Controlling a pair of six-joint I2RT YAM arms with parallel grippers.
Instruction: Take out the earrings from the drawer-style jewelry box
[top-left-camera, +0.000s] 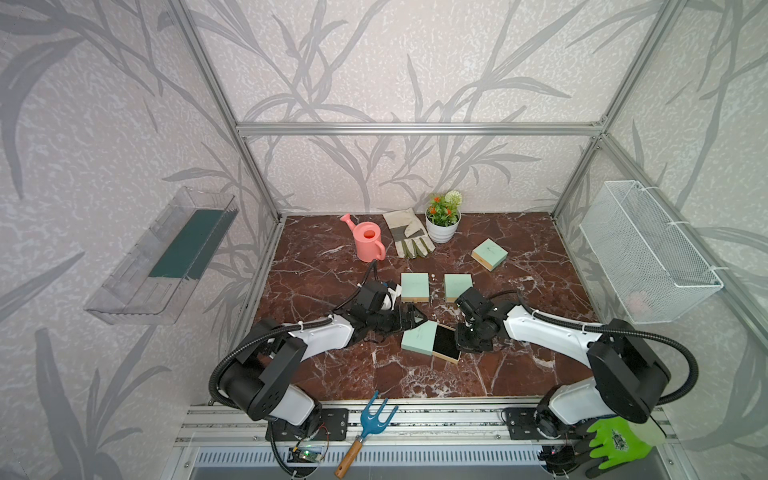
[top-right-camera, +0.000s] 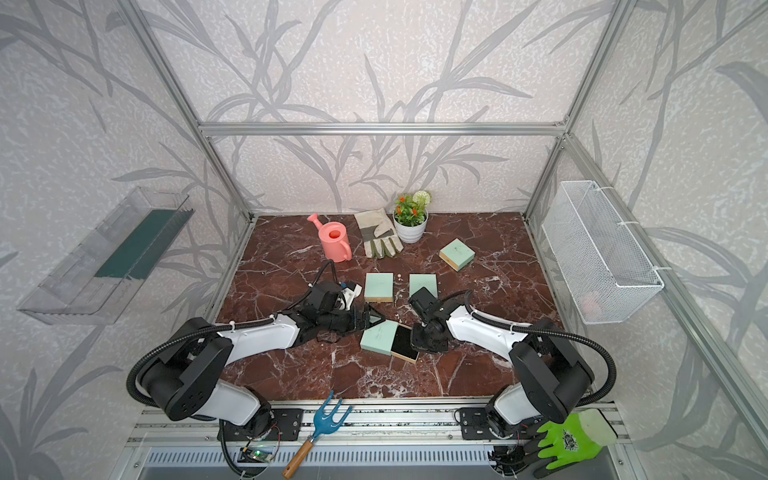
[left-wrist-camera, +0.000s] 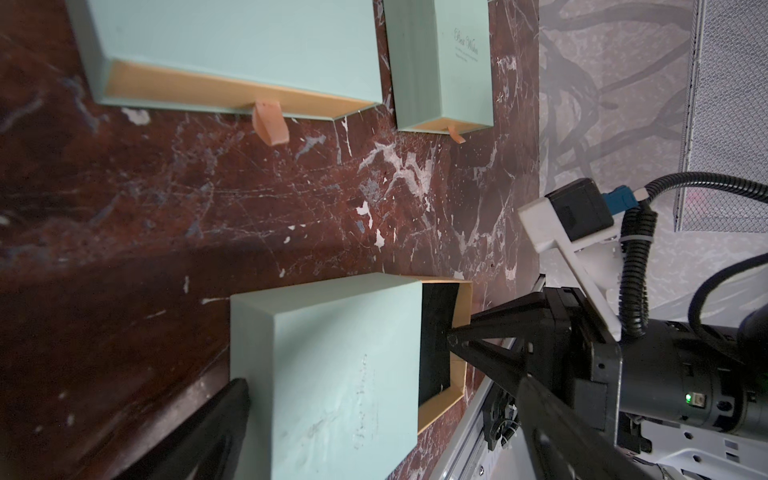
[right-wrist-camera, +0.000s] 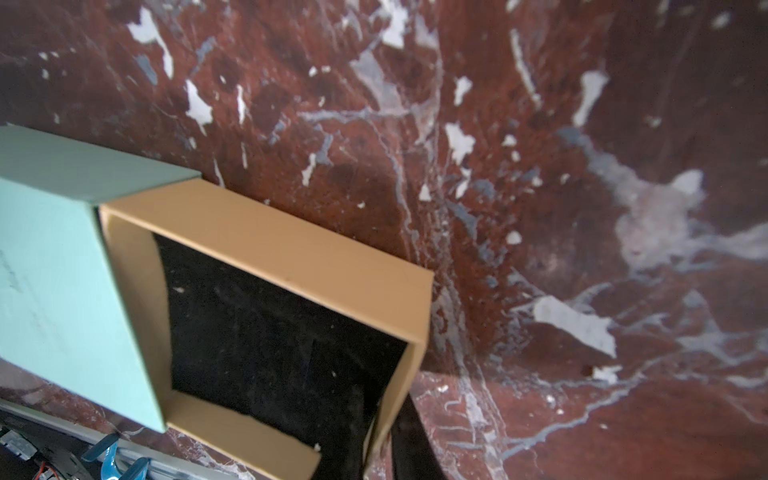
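Observation:
A mint jewelry box (top-left-camera: 418, 337) lies at the front middle of the table, its tan drawer (right-wrist-camera: 272, 256) pulled almost all the way out to the right. Black lining (right-wrist-camera: 272, 336) covers the drawer floor; tiny pale specks show on it, but I cannot make out any earrings. My right gripper straddles the drawer's outer end wall, one finger inside and one outside. Whether the fingers press on that wall is unclear. Over the sleeve's left side, my left gripper stands open, its fingers wide apart near the box's near end.
Two more mint boxes (top-left-camera: 414, 285) (top-left-camera: 457, 286) stand just behind, and another box (top-left-camera: 489, 254) farther back right. A watering can (top-left-camera: 368, 241), work gloves (top-left-camera: 409, 233) and a flower pot (top-left-camera: 441, 230) line the back. The front right table is mostly clear.

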